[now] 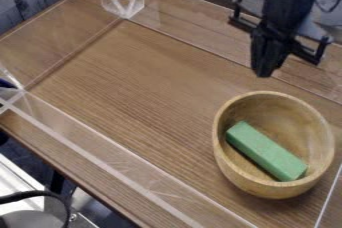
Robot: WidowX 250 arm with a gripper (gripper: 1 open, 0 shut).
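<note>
A light wooden bowl (239,112) sits at the lower right of the table, a green oblong block (265,152) lying inside it. My black gripper (262,64) is raised above and beyond the bowl, apart from it. It appears shut, with nothing visible between its fingers.
The wooden table (120,82) is broadly clear to the left and middle. A clear plastic piece (123,0) stands at the back left. A black cable runs at the lower left corner, off the table's edge.
</note>
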